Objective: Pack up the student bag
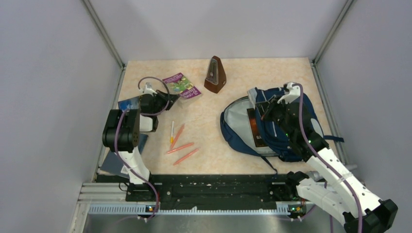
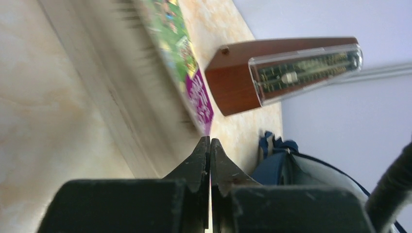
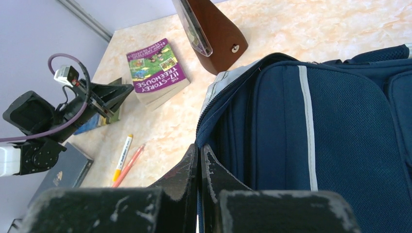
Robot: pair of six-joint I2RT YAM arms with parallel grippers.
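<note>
My left gripper is shut at the front edge of the purple-and-green book (image 1: pixel 180 84), with nothing clearly between its fingertips; the book's pages fill the left wrist view beside them. My right gripper is shut on the zipped edge of the navy bag (image 3: pixel 350 126). The bag lies open on the right, a dark book (image 1: pixel 256 131) inside. A blue book (image 1: pixel 127 104) is partly under the left arm, a dark slate item (image 1: pixel 114 165) lies at the near left, and several pink pens (image 1: pixel 186 155) and a yellow-white marker (image 1: pixel 172 131) lie mid-left.
A brown wooden metronome (image 1: pixel 215 75) stands at the back, right of the purple book. The table's middle, between pens and bag, is clear. Walls enclose the left, back and right sides.
</note>
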